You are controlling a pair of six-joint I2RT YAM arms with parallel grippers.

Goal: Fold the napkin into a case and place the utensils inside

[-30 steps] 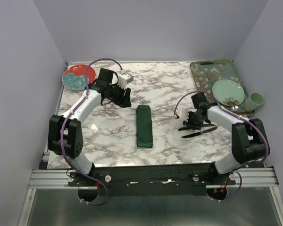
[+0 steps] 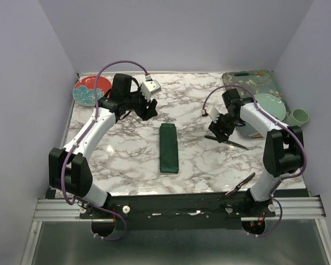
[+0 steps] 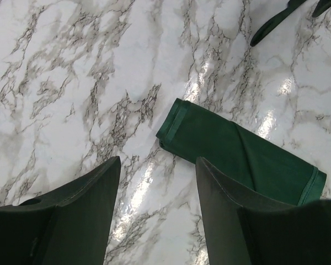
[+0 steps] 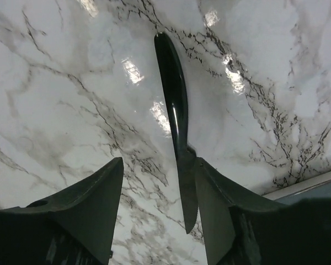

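Note:
In the top view, the folded dark green napkin [image 2: 168, 148] lies lengthwise on the marble table as a narrow strip. My left gripper [image 2: 149, 112] hovers up and left of its far end, fingers apart with nothing between them; the left wrist view shows the napkin [image 3: 237, 146] just beyond the fingertips. On the right, a dark-handled knife [image 2: 235, 144] lies flat on the table. Over it is my right gripper [image 2: 222, 134], open; the right wrist view shows the knife's handle [image 4: 175, 88] ahead and its blade [image 4: 187, 190] running between the fingers. A second knife [image 2: 240, 184] lies at the front edge.
A patterned tray [image 2: 235, 86] at the back right carries a pale green plate [image 2: 269, 105] and another utensil. Beside it stands a green cup [image 2: 297, 117]. A red and blue plate [image 2: 87, 96] sits at the back left. Marble around the napkin is clear.
Two knives were close together by the right gripper; now one lies apart at the front edge. The right gripper has risen. The left gripper shifted slightly; the napkin stayed.

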